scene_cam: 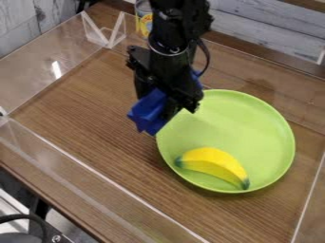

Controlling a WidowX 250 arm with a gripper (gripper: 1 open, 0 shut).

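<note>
My black gripper (158, 87) is shut on a blue object (150, 112), held tilted at the left rim of a green plate (241, 128). A yellow banana (216, 163) lies on the lower part of the plate. The fingertips are partly hidden by the arm and the blue object.
A wooden table (89, 123) has clear room left of the plate. Clear plastic edges run along the left side. A can at the back is mostly hidden by the arm, and a small blue thing shows behind the gripper.
</note>
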